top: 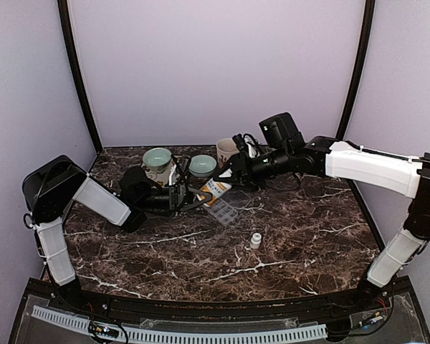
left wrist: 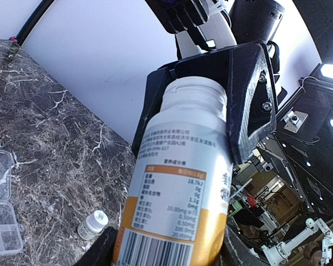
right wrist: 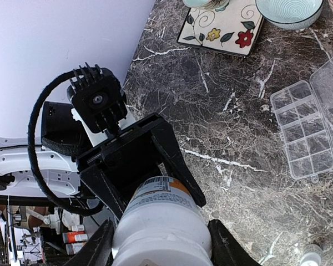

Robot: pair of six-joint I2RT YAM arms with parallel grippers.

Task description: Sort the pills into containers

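Observation:
A white bottle with an orange-banded label [left wrist: 172,183] is tilted in the air between both arms. My left gripper [top: 200,198] is shut on its labelled lower end. At the bottle's white cap end [right wrist: 162,235], the fingers of my right gripper [top: 229,174] stand on both sides, close against it. Whether they grip it cannot be told. A clear pill box [right wrist: 308,130] with several compartments lies on the table with its lid [right wrist: 332,91] folded open; no pills show in it. A small white bottle [top: 255,241] stands upright on the table.
Behind the arms are a green bowl [top: 157,157], another pale green bowl [top: 203,165] and a patterned cup [top: 226,150]. A flowered tray [right wrist: 222,40] lies at the back. The marble table's front [top: 165,269] is clear.

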